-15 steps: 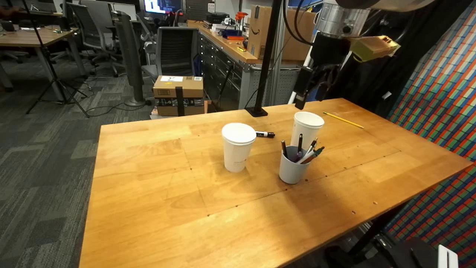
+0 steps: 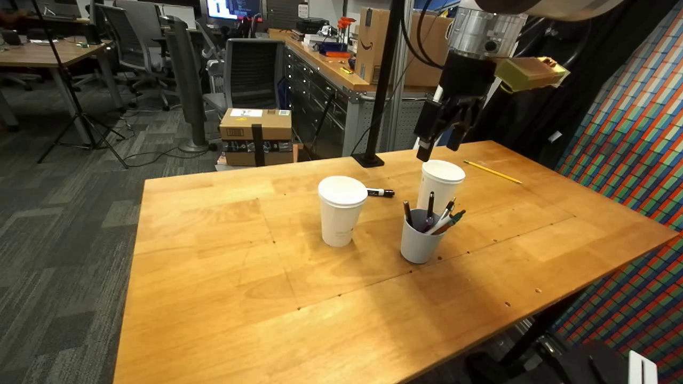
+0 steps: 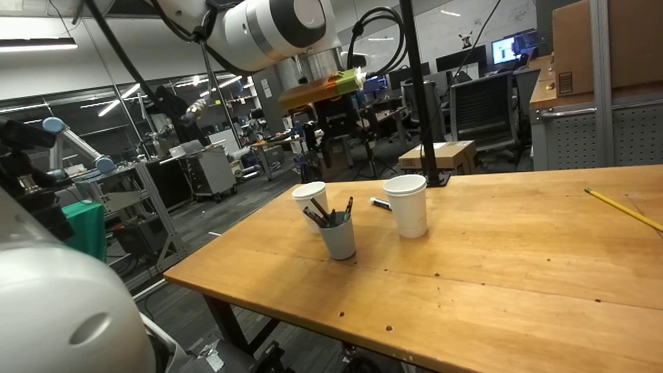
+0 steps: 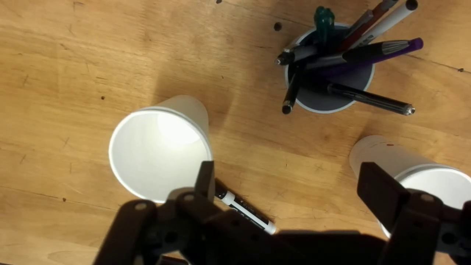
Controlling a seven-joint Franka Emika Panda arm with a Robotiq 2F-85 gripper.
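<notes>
My gripper [image 2: 439,147] hangs over the back of the table, above the far white paper cup [image 2: 442,182]. Seen from the wrist, its fingers [image 4: 382,190] are wide apart with bare table between them, so it is open. A second white cup [image 4: 159,150] stands upright and looks empty inside. Beside that cup lies a black-and-white marker [image 4: 249,214], partly covered by a finger in the wrist view. A grey cup [image 2: 419,246] holds several pens and stands in front of the far paper cup.
A yellow pencil [image 2: 493,172] lies alone near the table's back edge. A black post [image 3: 422,93] rises at that edge. The wooden table's [image 2: 256,307] near and left parts are clear.
In exterior view 1 my gripper has shifted slightly to the left and a little lower, with its fingers now showing apart. Cups, marker and pencil have stayed put.
</notes>
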